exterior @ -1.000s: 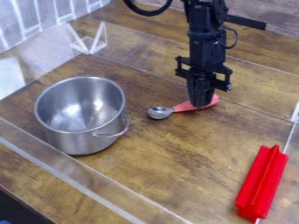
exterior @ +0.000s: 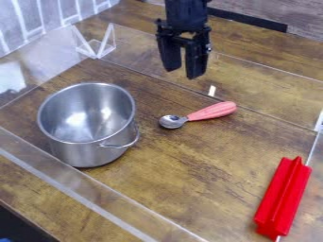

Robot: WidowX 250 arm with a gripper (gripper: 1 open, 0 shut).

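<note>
A spoon with a pink handle (exterior: pixel 211 112) lies on the wooden table, its metal bowl pointing left. To its left stands a steel pot (exterior: pixel 86 123) with a wire handle. My black gripper (exterior: pixel 183 68) hangs at the top middle, above and behind the spoon and apart from it, open with nothing seen in it.
A red elongated object (exterior: pixel 284 196) lies at the lower right. A translucent white structure (exterior: pixel 94 43) is at the upper left. The wooden table (exterior: pixel 190 189) is clear in the front middle and at the upper right.
My gripper has moved up and to the left, away from the spoon's pink handle. The spoon lies in about the same place.
</note>
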